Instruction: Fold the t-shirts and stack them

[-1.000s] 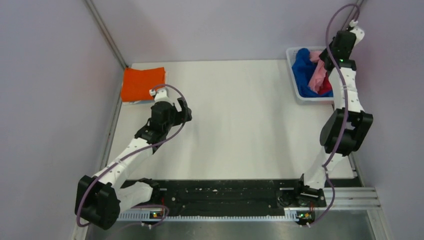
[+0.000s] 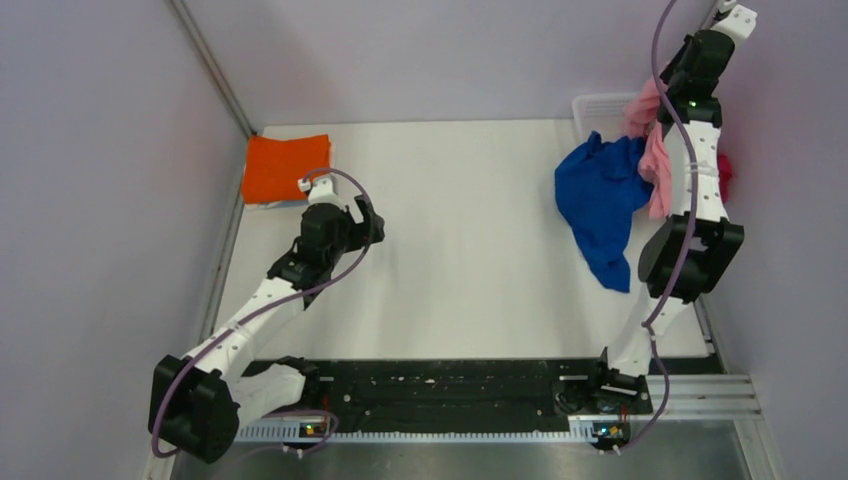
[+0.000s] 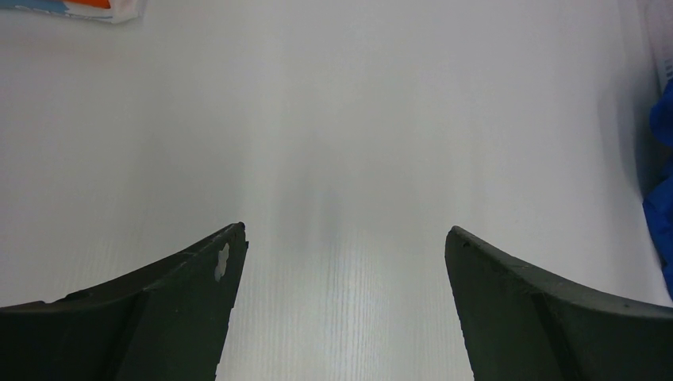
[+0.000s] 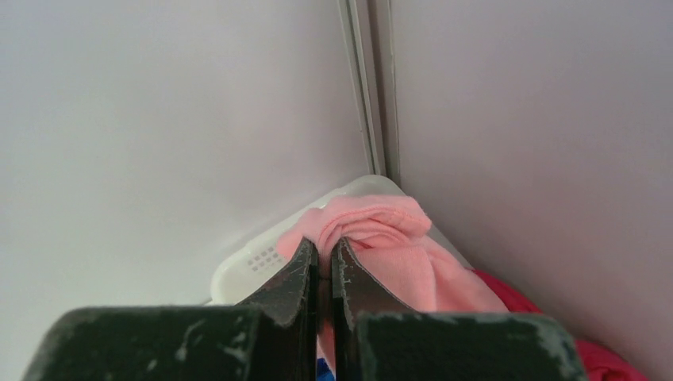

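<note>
My right gripper is shut on a pink shirt, pinching a fold of it above the white basket at the back right. A blue shirt spreads over the basket's front and left side, its lower end on the table. Some red cloth shows beside the pink at the right wall. The left gripper stands open over bare table, nothing between its fingers. At the back left an orange shirt lies folded flat on top of a stack.
The white table is clear from the orange stack across to the blue shirt. Walls close in on the left, back and right, and the right arm works close to the right wall.
The right gripper rose out of the basket with the pink shirt. The blue shirt came up out of the basket and now drapes over its front. The left arm stayed still.
</note>
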